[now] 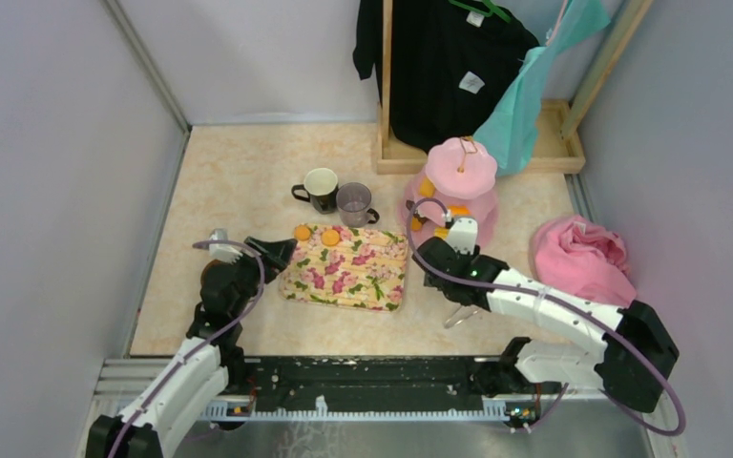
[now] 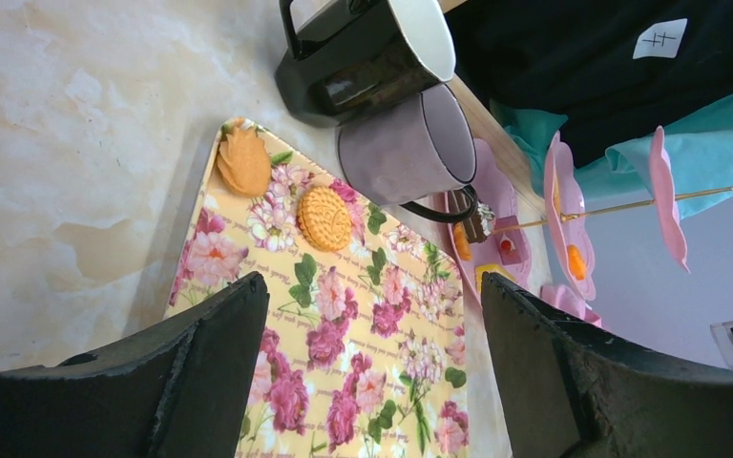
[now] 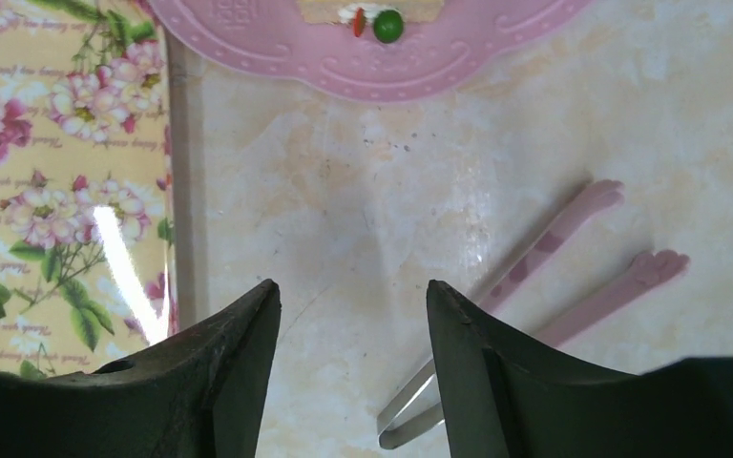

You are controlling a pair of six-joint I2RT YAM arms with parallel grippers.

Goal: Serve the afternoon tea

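A floral tray point(image 1: 344, 277) holds one round and one leaf-shaped biscuit point(image 2: 324, 218) at its back-left. Behind it stand a black mug point(image 1: 323, 189) and a grey mug point(image 1: 354, 204). A pink tiered stand point(image 1: 464, 168) with cakes is at the back right. My left gripper is open at the tray's left end, nothing between its fingers. My right gripper hangs open and empty between the tray and pink-handled metal tongs point(image 3: 582, 215) lying on the table, below the stand's bottom plate point(image 3: 372, 81).
A pink cloth point(image 1: 577, 258) lies at the right. A wooden rack point(image 1: 387, 153) with a black shirt and teal cloth stands behind. The table's left part point(image 1: 210, 172) is clear.
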